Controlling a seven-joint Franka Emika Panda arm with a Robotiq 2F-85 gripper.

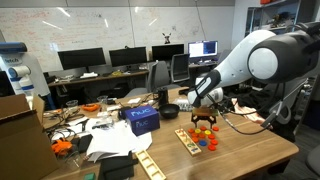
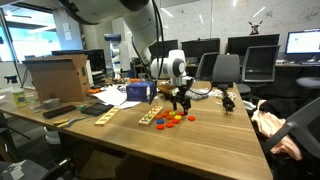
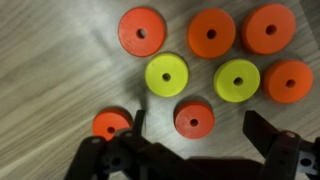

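Note:
In the wrist view my gripper is open above the table, one finger on each side of a small red-orange disc (image 3: 194, 120) with a hole in its middle. Nothing is held. Just beyond that disc lie two yellow discs, one to the left (image 3: 166, 75) and one to the right (image 3: 236, 80). More orange and red discs surround them: a red disc (image 3: 142, 32), an orange disc (image 3: 211, 34) and another red disc (image 3: 110, 124) partly hidden by the left finger. Exterior view 2 shows the gripper (image 2: 181, 104) low over the disc group.
A wooden tray with holes (image 1: 188, 141) lies beside the discs, and a second wooden tray (image 1: 149, 165) is farther left. A blue box (image 1: 143, 120), white papers (image 1: 108, 141) and a large cardboard box (image 1: 25, 138) stand beyond. The table's front right (image 2: 215, 150) is clear.

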